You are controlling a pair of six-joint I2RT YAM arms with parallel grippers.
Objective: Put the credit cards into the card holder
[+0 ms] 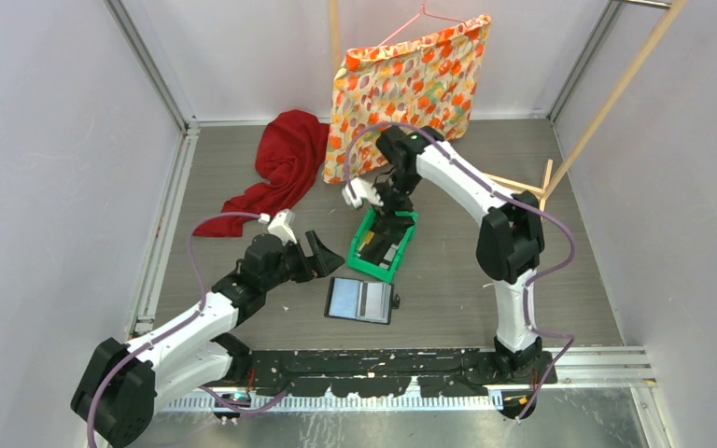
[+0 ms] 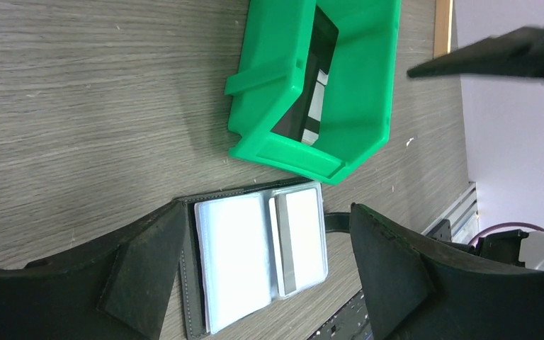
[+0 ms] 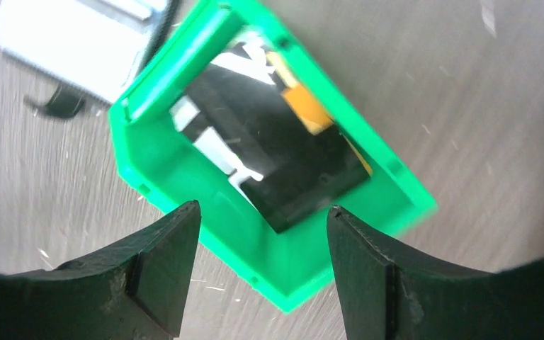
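An open card holder [image 1: 344, 297] with clear sleeves lies in front of a green tray [image 1: 386, 271]; in the left wrist view the holder [image 2: 234, 262] sits low centre. Several dark cards [image 3: 269, 142], one with orange, lie inside the tray, blurred in the right wrist view. My left gripper [image 1: 322, 250] hangs left of the tray, open with nothing between its fingers in its wrist view [image 2: 268, 262]. My right gripper is open above the tray, with nothing between its fingers.
A red cloth [image 1: 275, 168] lies at the back left, a patterned fabric [image 1: 406, 84] hangs at the back. A wooden frame [image 1: 616, 89] stands at the right. The floor left of the holder is clear.
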